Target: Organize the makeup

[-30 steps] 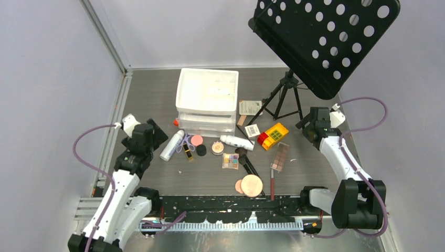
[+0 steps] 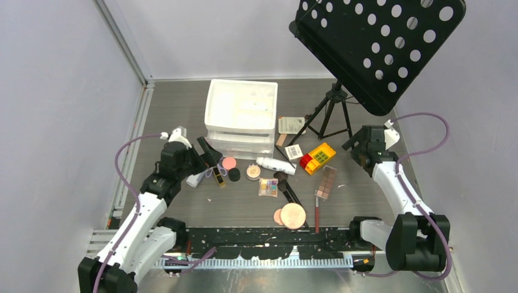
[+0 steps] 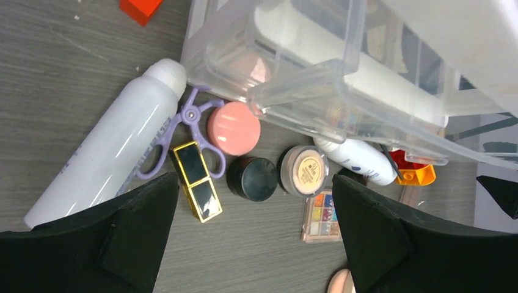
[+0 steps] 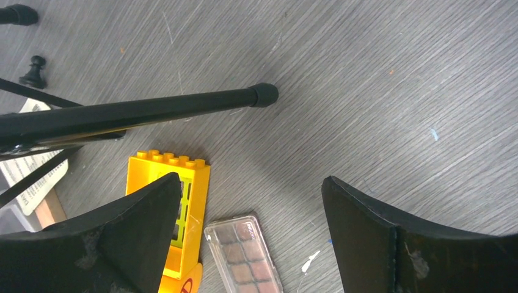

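A white drawer organizer (image 2: 241,107) with clear drawers stands at the back centre. My open left gripper hangs beside it above a white bottle (image 3: 107,146), purple scissors (image 3: 162,143), a gold-edged black case (image 3: 195,183), a pink pot (image 3: 234,127), a black pot (image 3: 251,178) and a cream pot (image 3: 303,171). An eyeshadow palette (image 2: 268,187), brushes (image 2: 287,190) and round compacts (image 2: 292,215) lie centre front. My open right gripper hovers near a yellow toy (image 4: 189,213) and a brown palette (image 4: 243,256), nothing between its fingers.
A black music stand (image 2: 375,55) stands at the back right, its tripod legs (image 4: 183,104) close to my right gripper. A red piece (image 3: 139,9) lies left of the organizer. Some bare floor shows at the left front and right.
My left arm has swung right and forward, bringing its gripper over the bottle and scissors beside the organizer. The right arm has barely moved; the objects look unchanged.
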